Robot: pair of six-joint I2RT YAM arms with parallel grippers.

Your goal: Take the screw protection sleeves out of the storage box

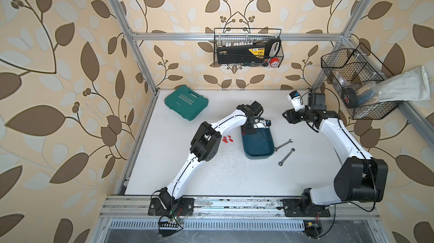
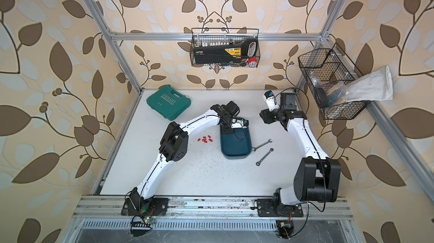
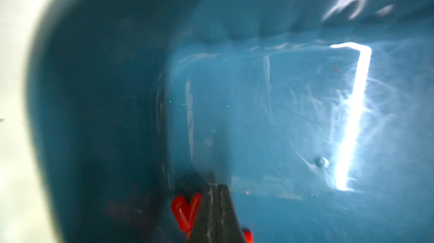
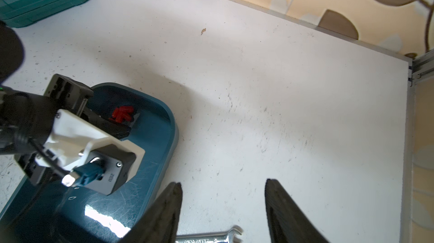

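Note:
Inside the blue storage box (image 1: 258, 146), red screw protection sleeves (image 4: 122, 113) lie in a small pile at the far end. My left gripper reaches down into that end, its two fingers pressed together with nothing between them. Beside them, on the left, red sleeves (image 3: 181, 211) lie outside the fingers, and a bit of red shows on the right too. More loose sleeves (image 1: 227, 139) are scattered on the table left of the box. Over the table to the right of the box, my right gripper stands open and empty.
Two wrenches (image 1: 286, 157) lie right of the box. At the back left is a green case (image 1: 186, 103). Wire baskets (image 1: 247, 46) hang above the back and right edges. The table's front is free.

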